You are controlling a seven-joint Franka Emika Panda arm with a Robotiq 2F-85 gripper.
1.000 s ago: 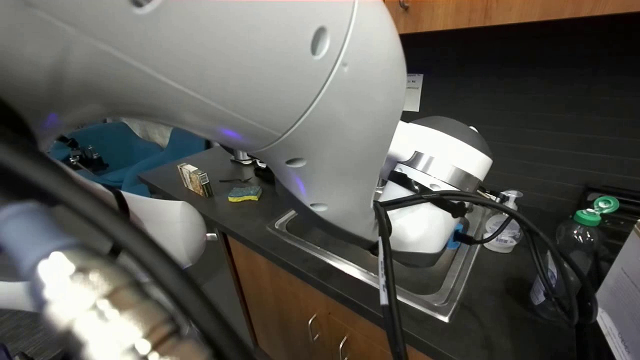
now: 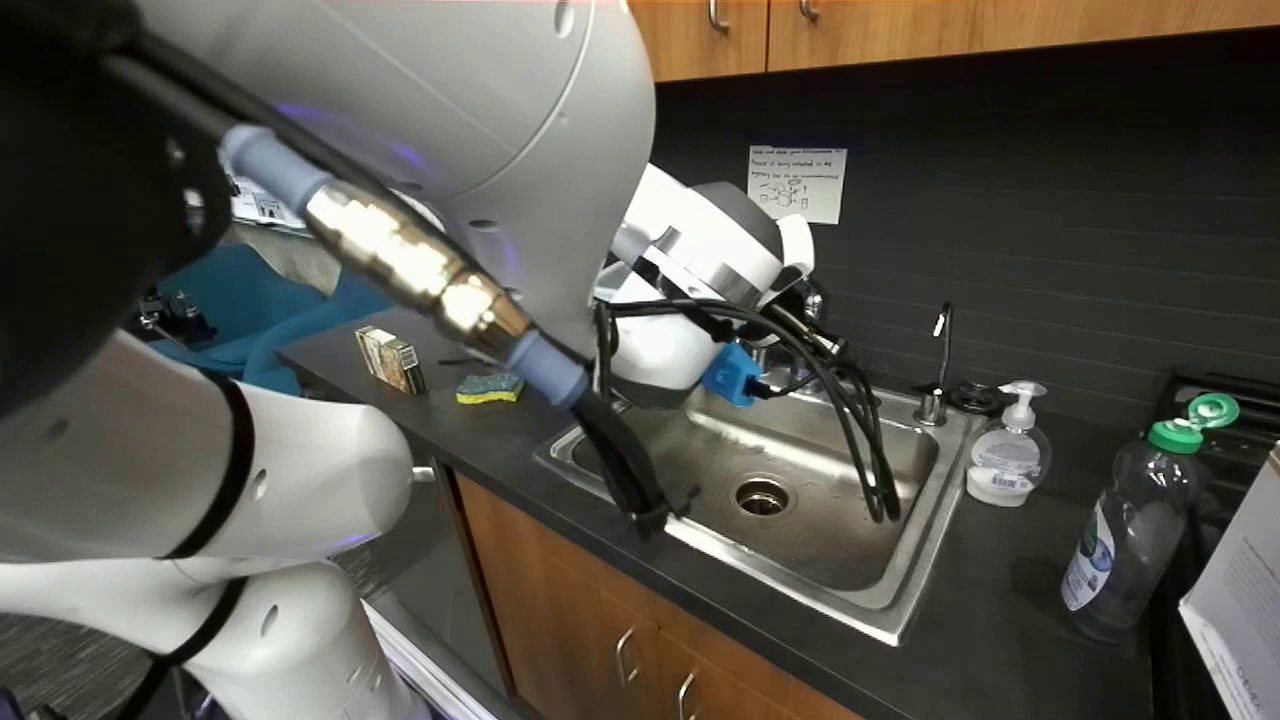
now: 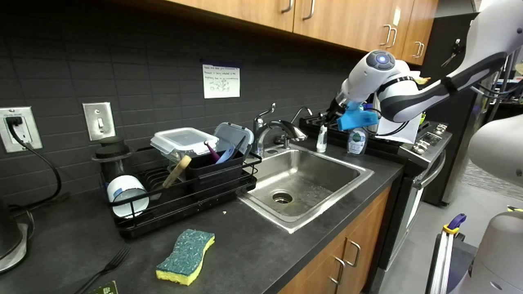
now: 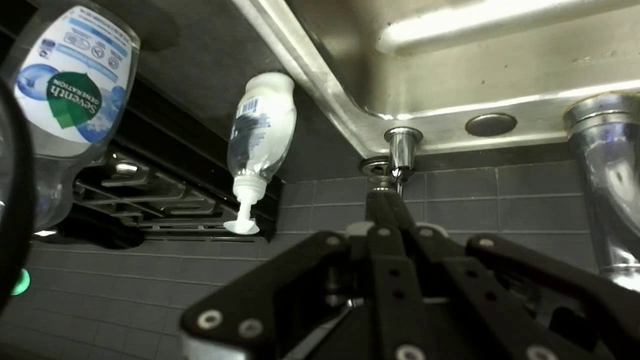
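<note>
My gripper is shut in the wrist view, its fingers pressed together and nothing visible between them. Seen from exterior view 2, it hangs at the back of the counter beyond the sink (image 3: 309, 223), near the white soap pump (image 3: 321, 139). The wrist view shows the soap dispenser (image 4: 264, 123) standing apart from the fingers, on the counter beside the sink's rim. A large clear dish soap bottle (image 2: 1128, 528) with an open green cap is to its right in exterior view 1. In that view the arm hides the gripper's fingertips.
A black dish rack (image 3: 181, 201) holding containers, utensils and a mug stands left of the sink. The green-and-yellow sponge (image 3: 188, 255) and a fork (image 3: 110, 267) lie on open counter. The faucet (image 3: 277, 127) rises behind the basin, which looks empty. A stove (image 3: 421, 147) adjoins the counter.
In exterior view 1 the arm and its hand have swung left and back, with their cables following. The sink basin, soap dispenser and dish soap bottle are now uncovered; the sponge has not moved.
</note>
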